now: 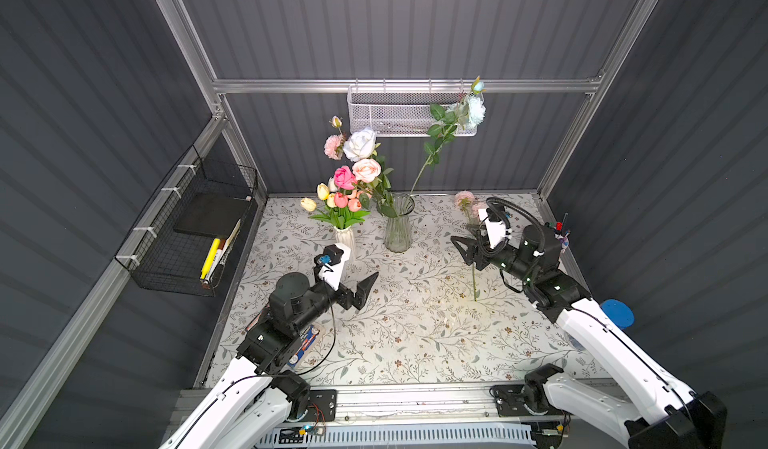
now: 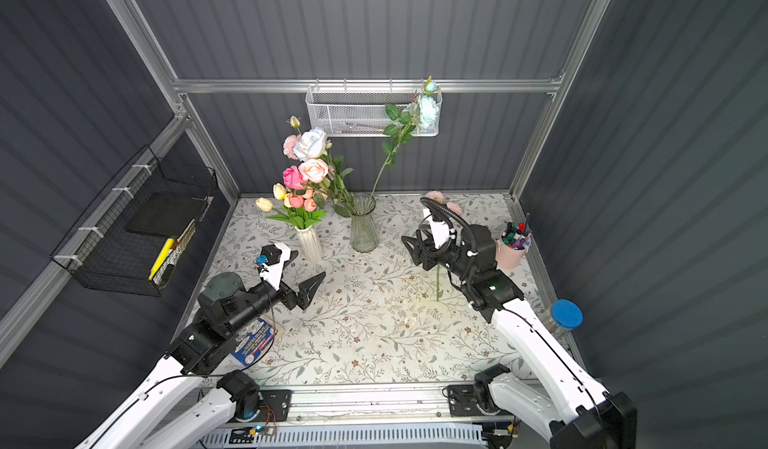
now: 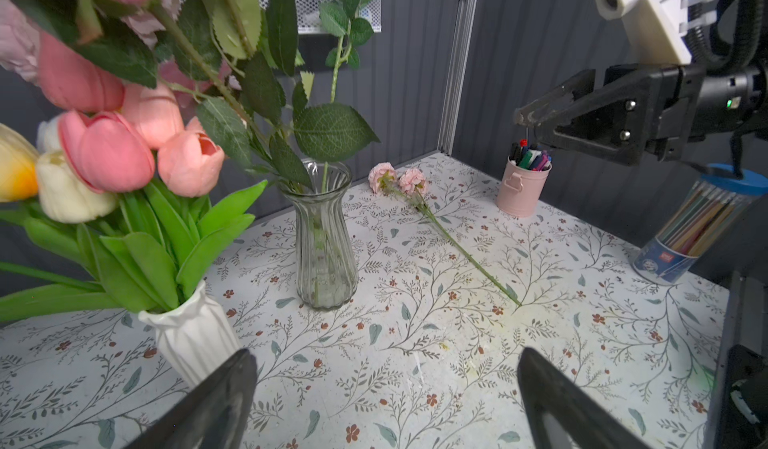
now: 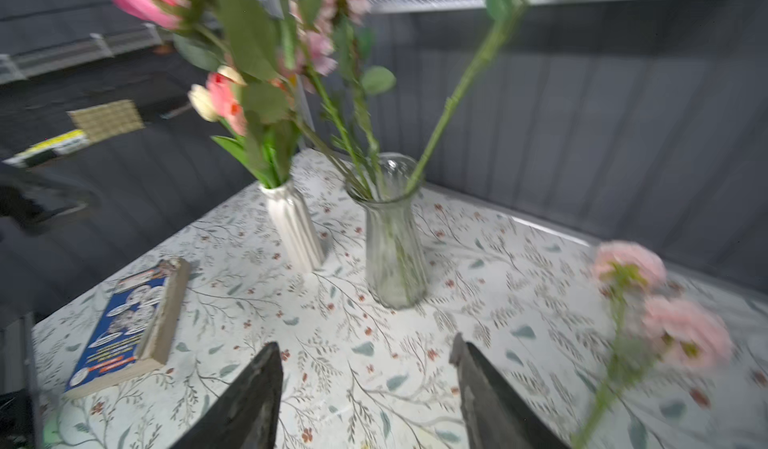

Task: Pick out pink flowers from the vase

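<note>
A ribbed glass vase (image 1: pixel 397 234) stands at the back middle of the table, holding several long stems. Among its flowers are a hot pink rose (image 1: pixel 345 177), a pale pink rose (image 1: pixel 366 169) and a pink carnation (image 1: pixel 333 146), all leaning left. On the right side of the table lies a stem with two pink blooms (image 3: pixel 412 181), apart from the vase. My right gripper hovers near that stem with its fingers apart, nothing between them. Left of the middle, in front of the white vase, my left gripper is open and empty.
A white vase (image 2: pixel 309 243) of tulips stands just left of the glass vase, its blooms close under the roses. A pink pen pot (image 3: pixel 523 189) and a blue-lidded jar (image 2: pixel 565 314) line the right edge. A book (image 4: pixel 132 321) lies front left. The table's middle is clear.
</note>
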